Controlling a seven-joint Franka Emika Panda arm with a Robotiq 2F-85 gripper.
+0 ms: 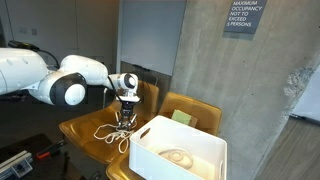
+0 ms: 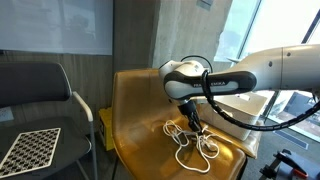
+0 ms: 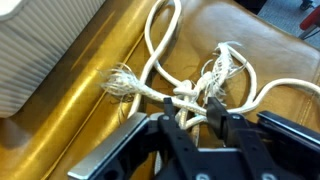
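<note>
A white rope [image 3: 180, 103] with frayed ends lies knotted and looped on the brown leather seat [image 2: 135, 135]. In the wrist view my gripper is at the knot, its dark fingers closed on a strand of the rope. More rope loops [image 2: 205, 150] spread over the seat around the gripper in the second exterior view. From the first exterior view, the gripper [image 1: 126, 118] points down at the rope, low over the seat. The fingers hide part of the knot.
A white box [image 1: 180, 150] stands to the right of the rope, with a coil of pale rope [image 1: 178, 157] inside. A small, flat, pale green square [image 1: 182, 118] sits behind it. Beside the seat is a dark chair [image 2: 45, 110] with a patterned sheet [image 2: 30, 150].
</note>
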